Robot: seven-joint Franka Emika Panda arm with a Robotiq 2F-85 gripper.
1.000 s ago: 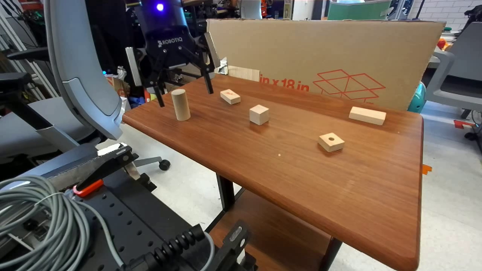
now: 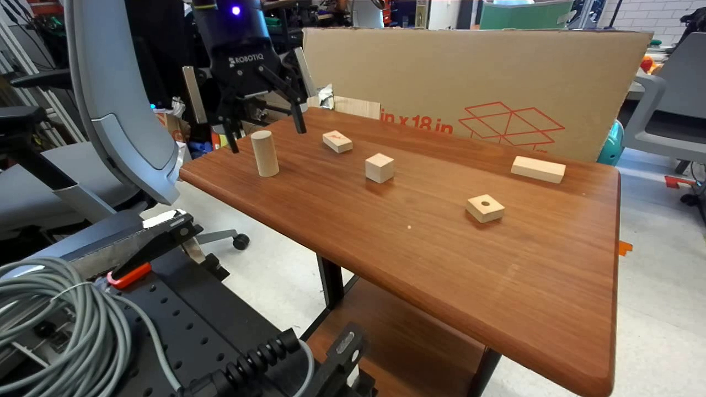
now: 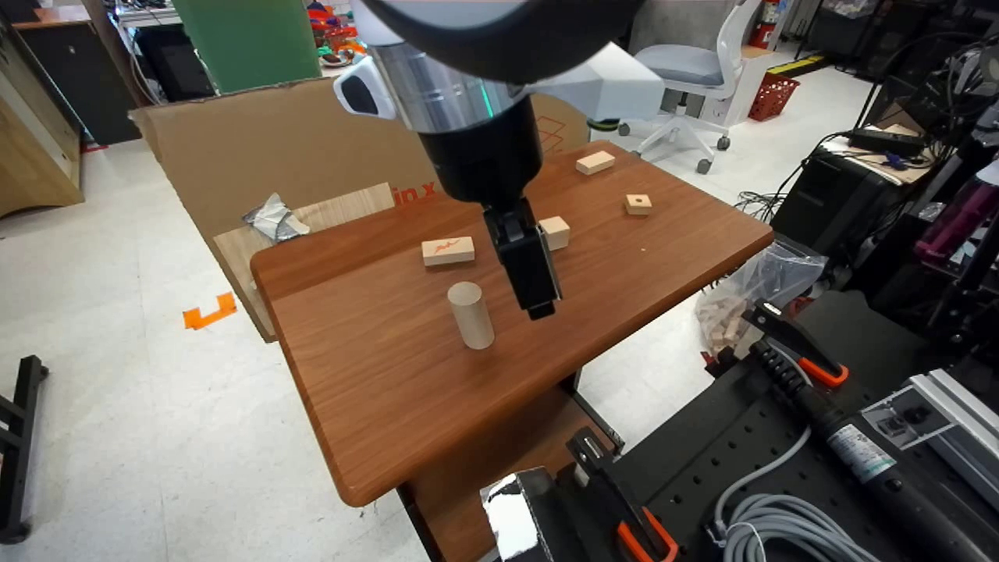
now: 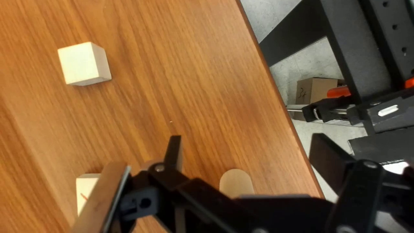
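My gripper [image 2: 268, 137] stands open over the left end of the table, with nothing held between its fingers. A wooden cylinder [image 2: 265, 154] stands upright on the table, close below the fingertips in exterior view 1. From the wrist view, the round top of the cylinder [image 4: 235, 183] shows between the two fingers, partly covered by the gripper's body. Exterior view 2 has the cylinder [image 3: 471, 317] apart from the gripper, which is seen edge-on. A flat block with a red mark [image 2: 337, 141] lies behind the cylinder, and a wooden cube [image 2: 380, 168] sits to its right.
Farther right on the table [image 2: 516, 284] are a square block with a hole [image 2: 485, 208] and a long block [image 2: 538, 169]. A tall cardboard sheet [image 2: 423, 79] borders the back edge. The table's front right is clear.
In exterior view 1 the gripper has shifted slightly left and up. Its fingers stay open, and the blocks and cylinder have not moved.
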